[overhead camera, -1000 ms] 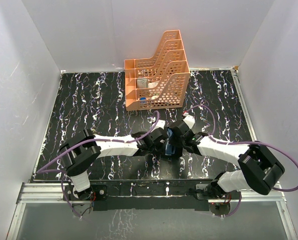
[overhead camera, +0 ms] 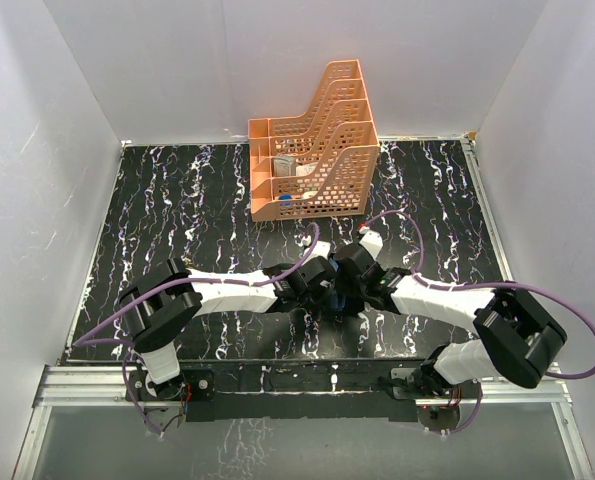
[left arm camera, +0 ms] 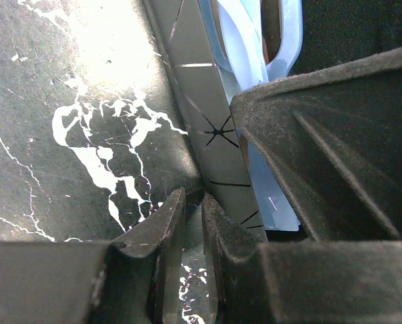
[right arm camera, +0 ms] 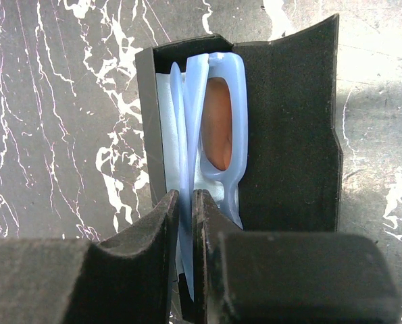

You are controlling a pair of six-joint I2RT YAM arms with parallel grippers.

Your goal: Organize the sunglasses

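Note:
Blue sunglasses (right arm camera: 236, 115) with a brown lens lie folded in an open black case (right arm camera: 292, 128), seen from above in the right wrist view. Their upright temple runs between the fingertips of my right gripper, which are close about it with little gap. My left gripper is low at the outer side of the case, its fingertips close together by the case's lower wall edge. Whether they pinch that edge is hard to tell. The black right gripper covers much of the left wrist view's right side. In the top view both grippers largely hide the case.
An orange slotted rack (overhead camera: 307, 205) stands behind the grippers against the back wall, with a few small items inside. The dark marbled table (overhead camera: 177, 200) is bare to the left and right of the rack.
Compared with about a second ago, the right gripper has shifted slightly left over the case, covering more of the blue sunglasses. The left arm looks unmoved.

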